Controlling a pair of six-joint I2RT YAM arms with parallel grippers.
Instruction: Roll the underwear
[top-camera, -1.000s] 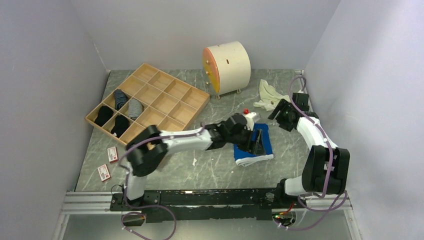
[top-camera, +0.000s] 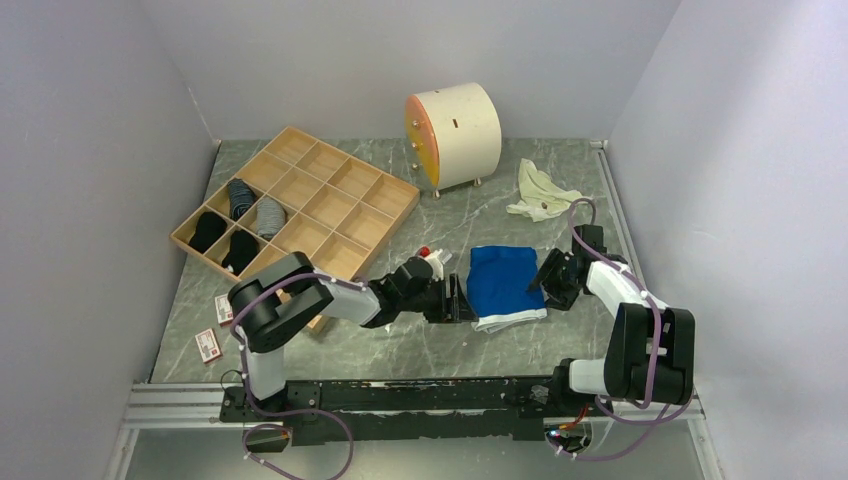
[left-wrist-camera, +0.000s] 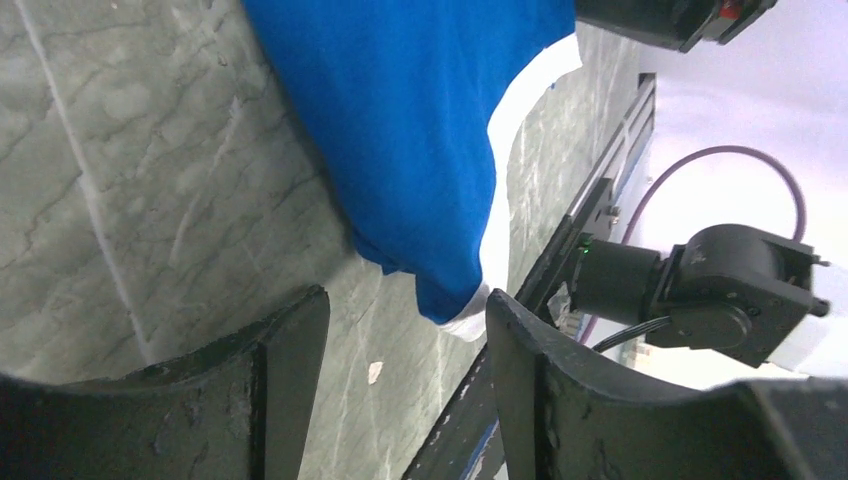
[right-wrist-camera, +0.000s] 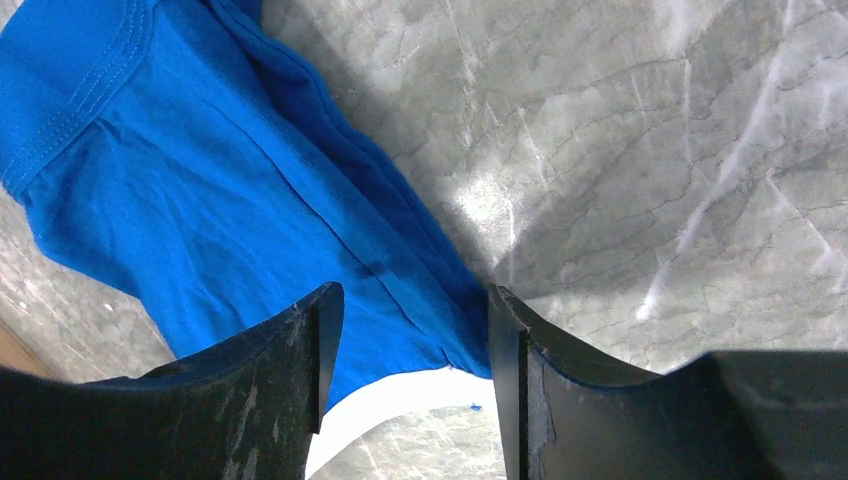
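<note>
Blue underwear (top-camera: 503, 280) lies folded into a near-rectangle on the grey marbled table, its white band (top-camera: 510, 320) along the front. At its left front corner is my left gripper (top-camera: 462, 312); in the left wrist view the fingers (left-wrist-camera: 300, 350) stand part open, with the corner of the white band reaching between the tips. My right gripper (top-camera: 543, 285) is at the right edge. In the right wrist view its fingers (right-wrist-camera: 510, 340) are apart, the blue side edge and the end of the band lying between them.
A wooden compartment box (top-camera: 375, 240) holding several rolled dark and grey items stands at the left. A round cream cabinet (top-camera: 462, 135) and a pale yellow cloth (top-camera: 540, 195) lie behind the underwear. Two small cards (top-camera: 208, 345) rest at the far left.
My left gripper has moved left, from over the underwear to its left front corner. The right gripper has come forward and left from near the yellow cloth to the underwear's right edge.
</note>
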